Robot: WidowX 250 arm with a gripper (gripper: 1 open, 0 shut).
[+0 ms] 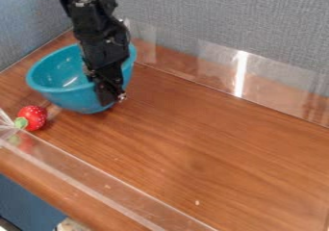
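A teal plastic bowl point(58, 76) rests at the left of the wooden table. My black gripper point(111, 92) reaches down from the top left over the bowl's right side, its fingertips low against the bowl. Whether it is shut on the rim I cannot tell. A red strawberry with green leaves point(33, 118) lies in front of the bowl, by the left edge.
A clear plastic barrier point(244, 76) runs along the back of the table, and another along the front left edge. The middle and right of the table are clear.
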